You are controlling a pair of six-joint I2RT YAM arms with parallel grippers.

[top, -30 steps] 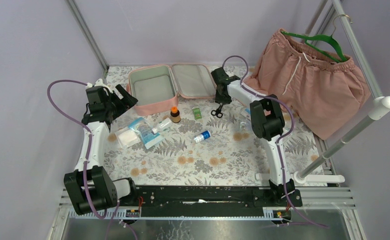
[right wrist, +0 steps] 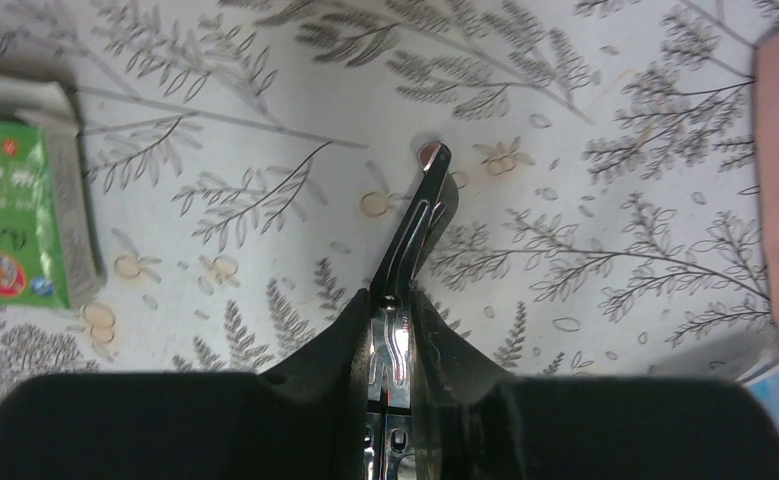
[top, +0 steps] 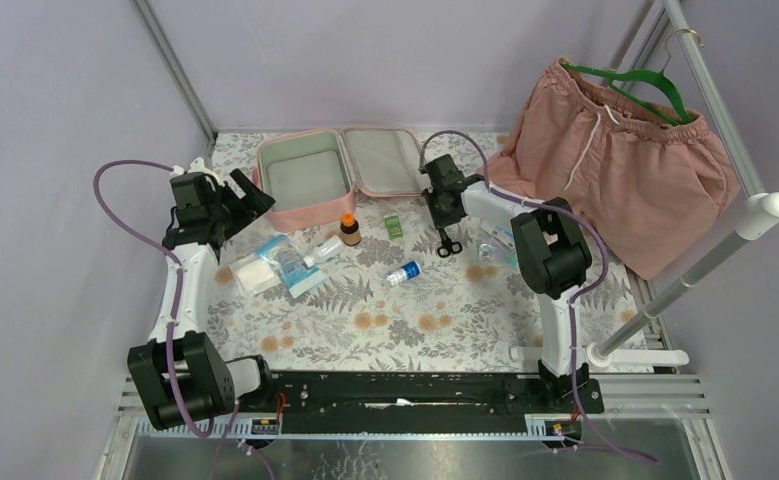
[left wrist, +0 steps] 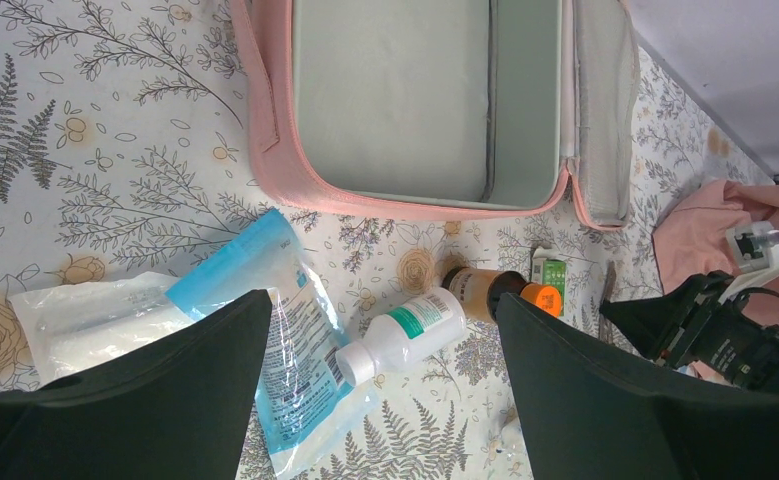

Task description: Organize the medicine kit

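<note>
The pink medicine kit point(top: 305, 212) lies open and empty at the back, lid to its right. Scissors point(top: 449, 247) are between the fingertips of my right gripper point(top: 439, 222); in the right wrist view these close round the metal blades point(right wrist: 409, 232), though the grip is unclear. My left gripper point(top: 247, 195) stands open and empty left of the kit. A brown bottle point(top: 350, 236), green box point(top: 394, 226), white bottle point(top: 323, 252), blue-labelled bottle point(top: 404, 272) and packets point(top: 295, 270) lie in front of the kit.
Pink shorts point(top: 625, 180) hang from a white stand at the right, close behind the right arm. Clear packets point(top: 495, 250) lie beside that arm. The front of the patterned table point(top: 365, 340) is clear.
My right arm has shifted toward the front, and the scissors have moved and turned with it, their handles lower in the top view. The left arm is unchanged.
</note>
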